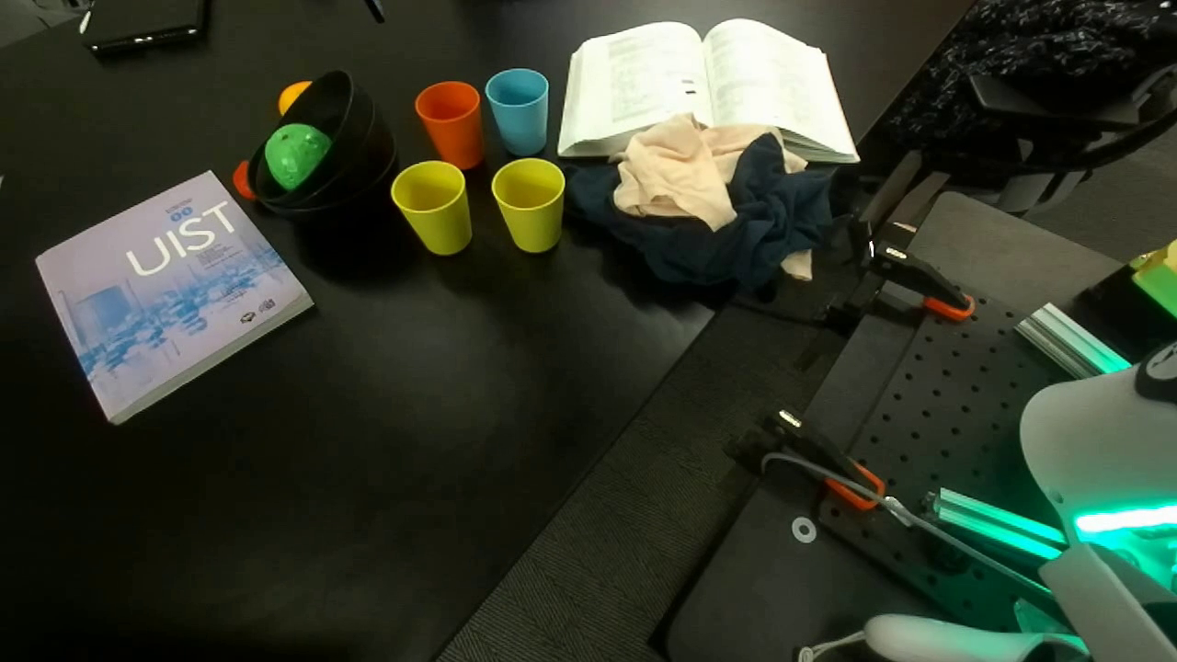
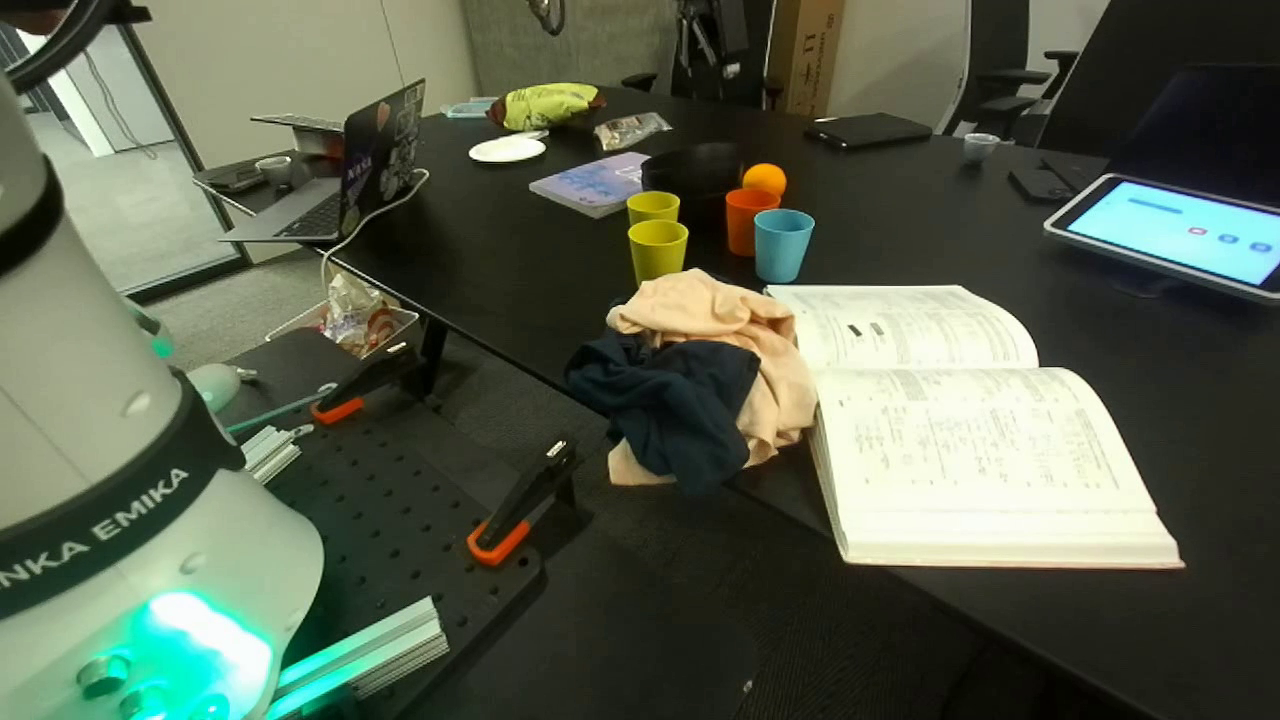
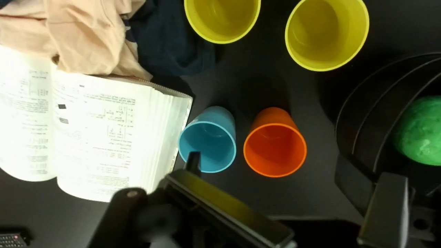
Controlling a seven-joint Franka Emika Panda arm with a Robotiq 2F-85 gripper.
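My gripper stands open in the wrist view, nothing between its fingers, high above the table. A blue cup [image 3: 213, 140] and an orange cup [image 3: 275, 144] are side by side there, both upright. Two yellow cups, a nearer one [image 1: 431, 208] and another cup [image 1: 530, 205], stand in front of them. Left of the cups in exterior view 1, tilted black bowls [image 1: 355, 127] are stacked, with a green ball-like fruit [image 1: 297, 155] in the top one. An orange fruit [image 2: 765, 180] is beside the bowls, and a red thing [image 1: 243, 180] shows at their edge.
An open book [image 1: 706, 83] and crumpled peach and navy cloth [image 1: 761, 199] lie at the table's edge. A UIST book [image 1: 171, 287] rests at the left. A tablet [image 2: 1170, 234] and laptop [image 2: 360, 168] are farther off. The table's near middle is clear.
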